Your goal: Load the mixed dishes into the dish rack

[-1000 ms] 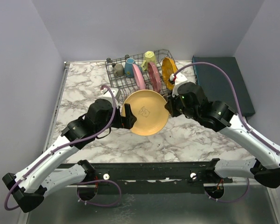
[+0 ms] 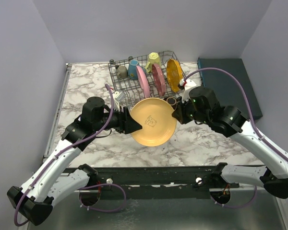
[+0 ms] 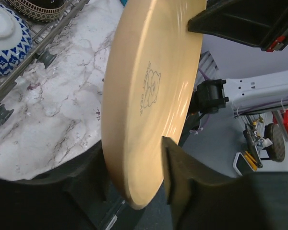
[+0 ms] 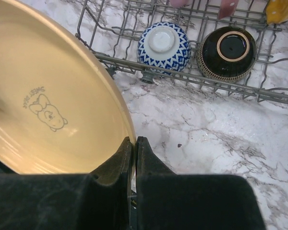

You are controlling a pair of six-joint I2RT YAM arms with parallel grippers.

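Observation:
A cream plate with a bear print [image 2: 152, 129] is held up in front of the rack. My right gripper is shut on its rim. My left gripper is part open around the plate's opposite rim, its fingertips blurred in the left wrist view. Behind, the wire dish rack [image 2: 116, 79] holds pink plates [image 2: 158, 76], a yellow dish [image 2: 173, 72], mugs [image 2: 133, 68] and two upturned bowls, a blue-white one [image 4: 164, 48] and a dark one [image 4: 225, 55].
A dark flat board [image 2: 225, 81] lies at the right of the counter. Bare marble counter [image 2: 79, 81] is clear at the left and in front of the rack.
The plate has shifted slightly toward the front and right of the top view. My left gripper has moved a little forward and turned at the plate's rim; my right gripper keeps hold.

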